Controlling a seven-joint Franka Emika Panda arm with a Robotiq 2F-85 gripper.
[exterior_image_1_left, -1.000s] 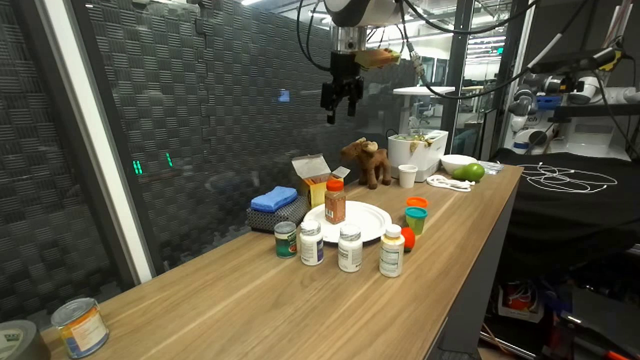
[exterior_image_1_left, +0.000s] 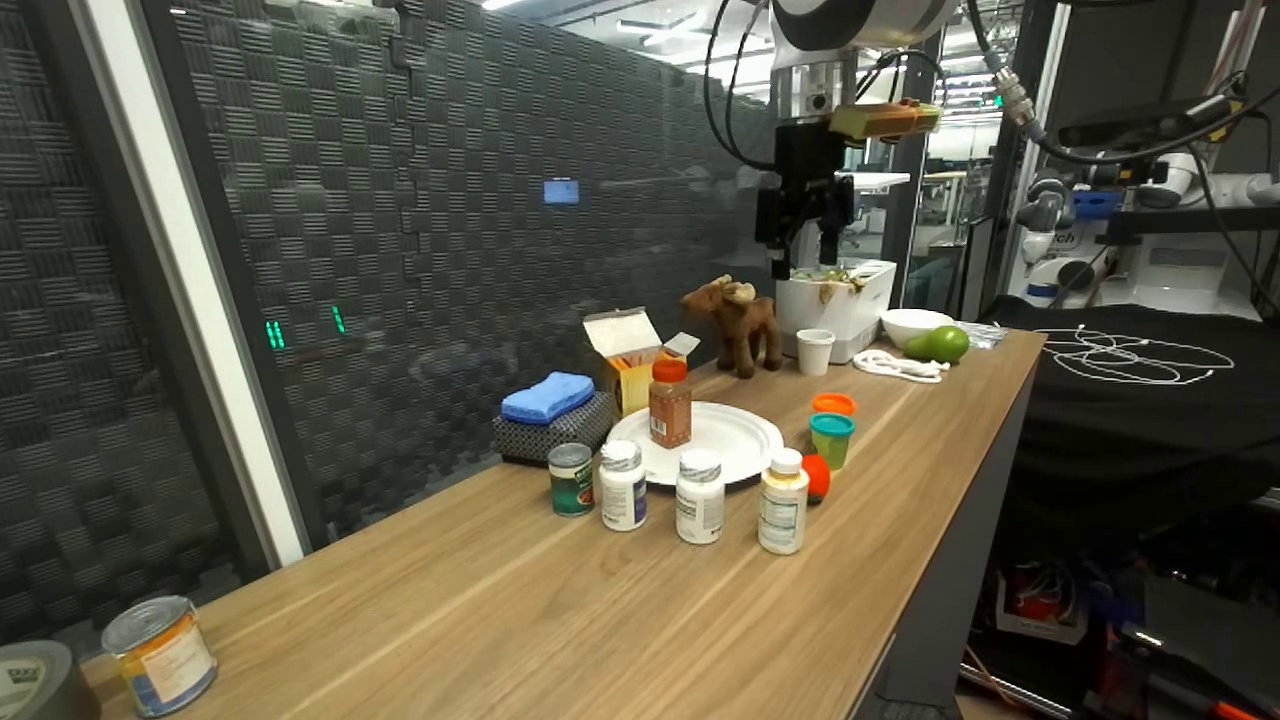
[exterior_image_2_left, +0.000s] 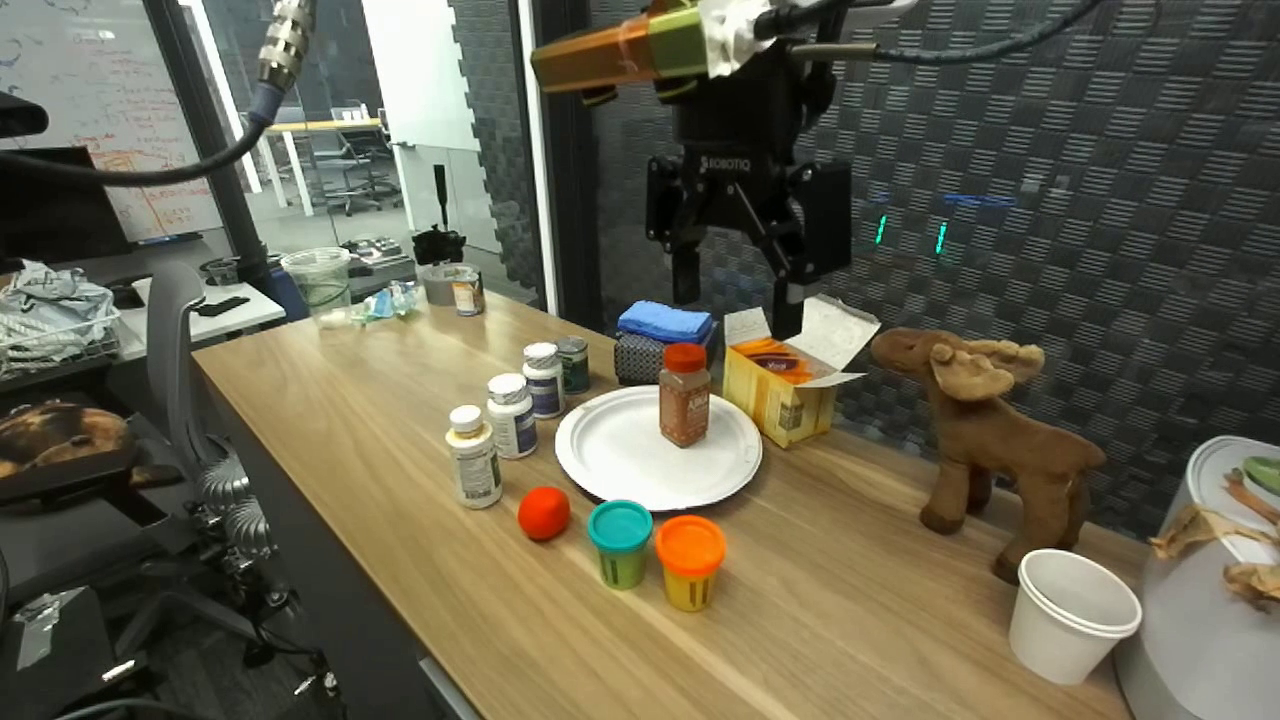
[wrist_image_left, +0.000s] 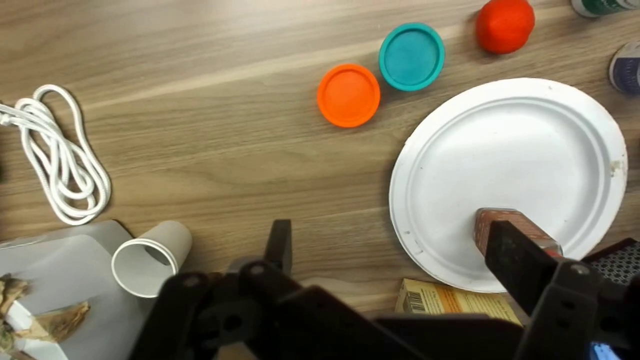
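High above the table, my gripper (exterior_image_1_left: 805, 258) stands open, with nothing between its fingers. In the wrist view, the fingers (wrist_image_left: 280, 243) are spread wide over bare wood and the rim of a white plate (wrist_image_left: 510, 150). On that plate a spice bottle with a red cap (exterior_image_2_left: 685, 402) stands upright, well below the gripper. One finger partly covers the bottle in the wrist view. Beside the plate are a tub with a teal lid (exterior_image_2_left: 620, 544), a tub with an orange lid (exterior_image_2_left: 690, 562) and a red ball (exterior_image_2_left: 543, 512).
Several bottles, including a white one (exterior_image_1_left: 783, 504), line the plate's other side. An open yellow box (exterior_image_2_left: 777, 396), a plush moose (exterior_image_2_left: 996, 432) and a blue cloth (exterior_image_1_left: 548, 397) sit along the wall. Paper cups (exterior_image_2_left: 1071, 618) and a white rope (wrist_image_left: 63, 159) lie farther off.
In exterior view 1 my gripper has moved to the right and slightly lower, from beside the moose to in front of the white planter. The objects on the table have not moved.
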